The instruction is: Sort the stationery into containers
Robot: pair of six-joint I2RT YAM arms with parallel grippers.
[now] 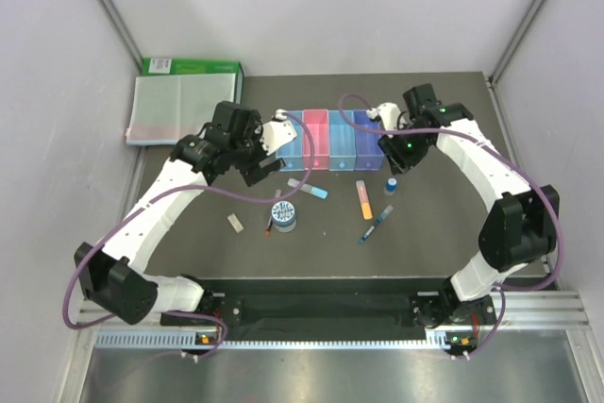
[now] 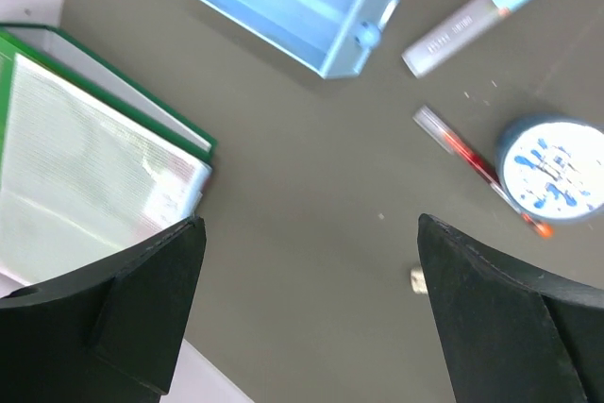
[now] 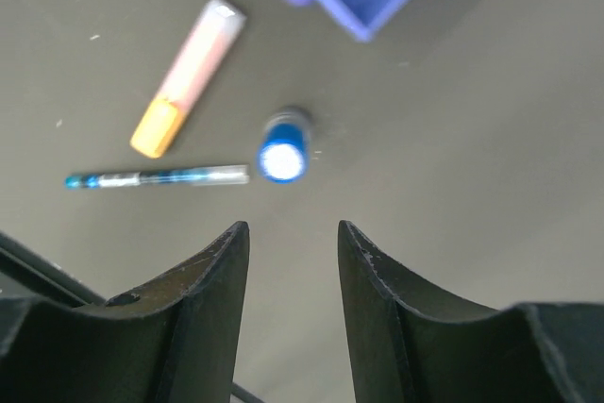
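Observation:
A row of coloured bins, blue, pink [image 1: 315, 139], light blue and dark blue [image 1: 368, 143], stands mid-table. My left gripper [image 1: 257, 169] is open above the table left of the bins, nothing between its fingers. My right gripper [image 1: 396, 159] hangs open over a small blue-capped bottle [image 3: 283, 153], empty. Around lie a cyan-capped marker [image 2: 481, 11], a red pen [image 2: 462, 151], a round tub [image 1: 283, 216], a small pale block [image 1: 235, 223], an orange marker [image 3: 189, 77] and a blue pen [image 3: 156, 178].
A green box with pale folders [image 1: 177, 110] lies at the back left. The table's right side [image 1: 444, 224] is clear, as is its back edge behind the bins.

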